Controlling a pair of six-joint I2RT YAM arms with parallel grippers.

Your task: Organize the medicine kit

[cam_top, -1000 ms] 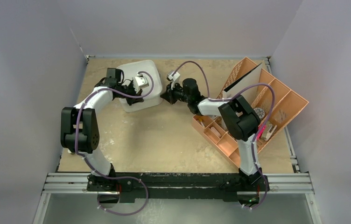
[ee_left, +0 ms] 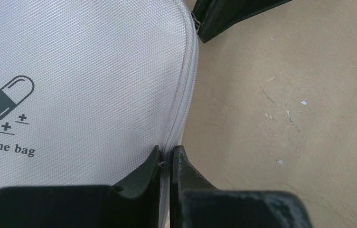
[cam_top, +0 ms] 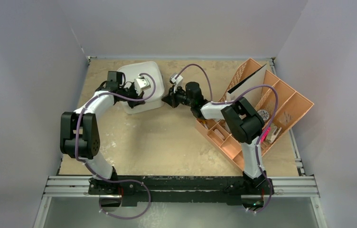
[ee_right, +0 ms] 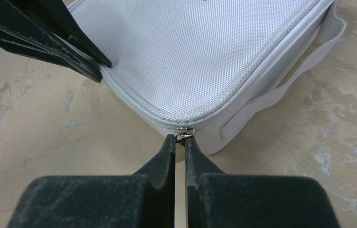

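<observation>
A white medicine bag (cam_top: 138, 67) (ee_left: 72, 71) (ee_right: 200, 57), printed with a capsule, lies at the back left of the table. My left gripper (cam_top: 136, 99) is shut on the bag's edge seam. My right gripper (cam_top: 166, 99) is shut on the metal zipper pull at the bag's rounded corner. In the right wrist view, the left gripper's dark fingers also reach onto the bag's edge, upper left.
An open peach organizer box (cam_top: 229, 148) with compartments and assorted items fills the right of the table, partly under my right arm. The table's front middle (cam_top: 157, 147) is clear.
Both arms have shifted very slightly; the bag and both grips on it look the same as before.
</observation>
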